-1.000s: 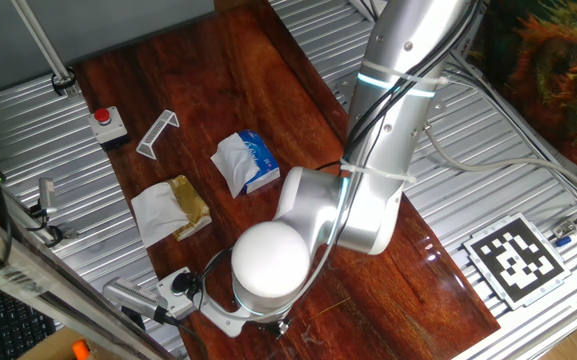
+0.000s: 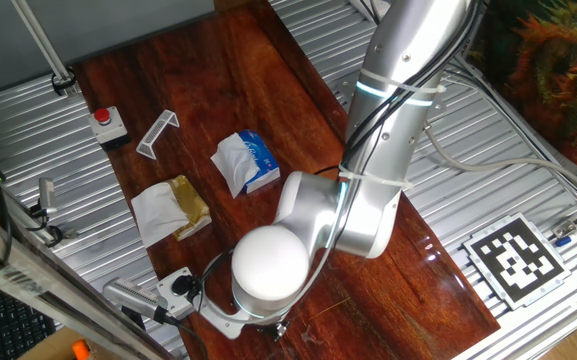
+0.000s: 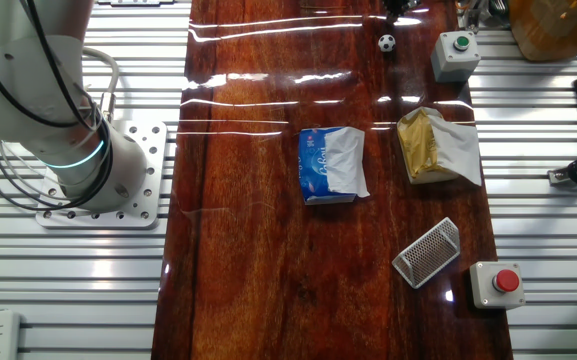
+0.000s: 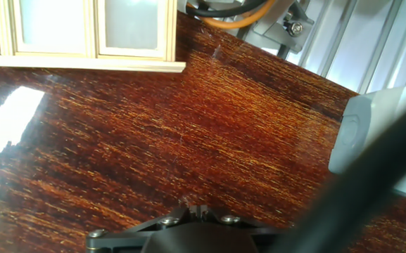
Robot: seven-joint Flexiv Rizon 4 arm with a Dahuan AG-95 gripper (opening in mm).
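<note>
My gripper shows at the bottom edge of the wrist view, its dark fingertips close together over bare wood, with nothing visible between them. In exterior view 1 the arm's white round joint hides it from above. A blue-and-white tissue pack [image 3: 326, 165] lies mid-table, and a gold-and-white one [image 3: 436, 147] sits nearer the edge with the buttons. The small soccer ball [image 3: 386, 43] rests near the top of exterior view 2. A pale window-shaped frame [image 4: 90, 35] stands at the upper left of the wrist view.
A white perforated bracket [image 3: 428, 253] lies beside a red-button box [image 3: 497, 286] at the table edge. The green-button box [image 3: 455, 58] is on the same edge. Bare wood [image 3: 238, 270] covers much of the table. A marker board [image 2: 515, 259] sits off the table.
The arm has shifted very slightly since about a second ago. The tissue packs, bracket and red-button box have stayed where they were.
</note>
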